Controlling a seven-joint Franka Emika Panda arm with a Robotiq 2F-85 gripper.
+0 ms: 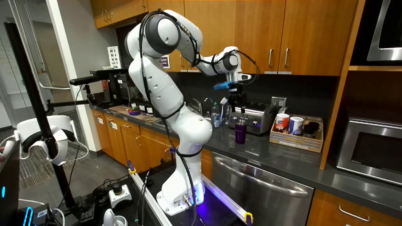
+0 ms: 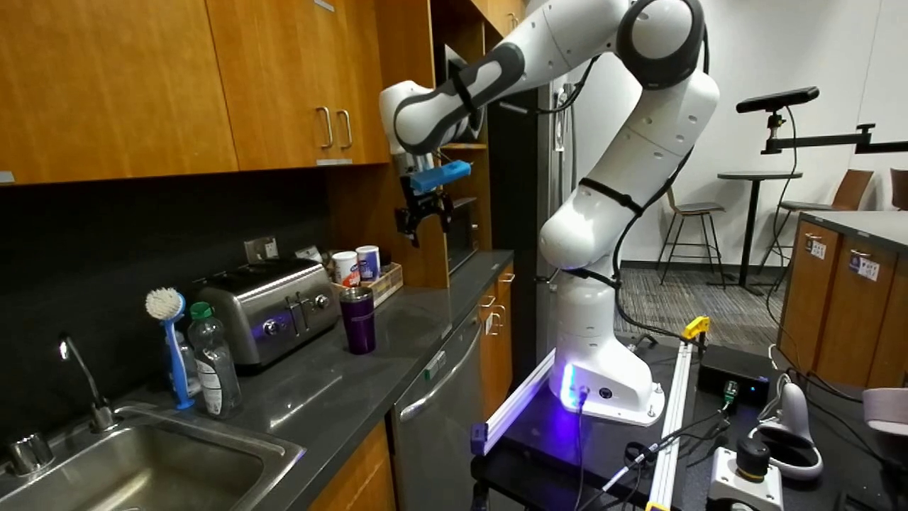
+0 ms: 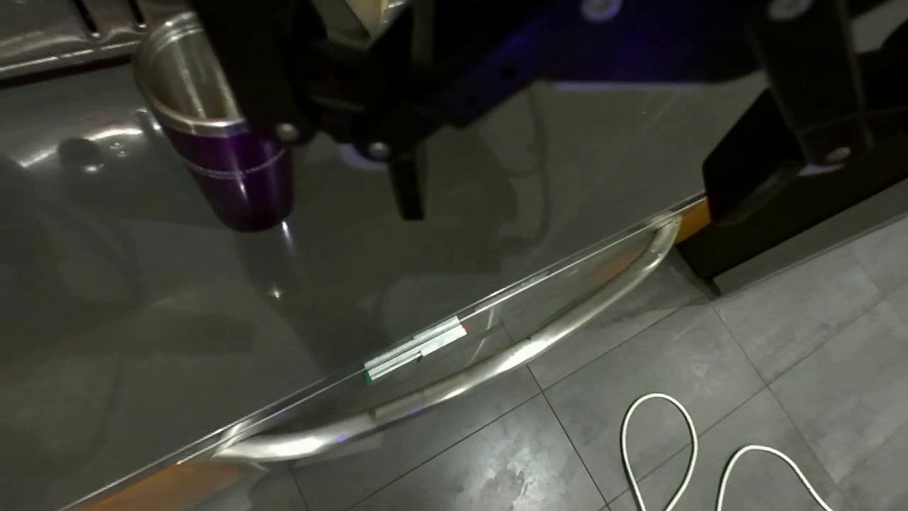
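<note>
A purple tumbler with a metal rim (image 1: 240, 132) stands upright on the dark counter, in front of the toaster. My gripper (image 1: 237, 109) hangs above it, fingers pointing down. In exterior view 2 the gripper (image 2: 430, 231) is clear of the tumbler (image 2: 358, 323), with air between them. The wrist view shows the gripper's (image 3: 566, 204) two black fingers spread wide and nothing between them. There, the tumbler (image 3: 238, 174) is at the upper left, partly covered by the gripper's dark body; its visible inside looks empty.
Behind the tumbler sits a steel toaster (image 1: 256, 121). A cardboard tray (image 1: 297, 140) with canisters is to its right. A soap bottle (image 2: 214, 362) and scrub brush (image 2: 174, 341) stand by the sink (image 2: 162, 451). Wooden cabinets (image 1: 260, 34) hang above; the counter's front strip is clear.
</note>
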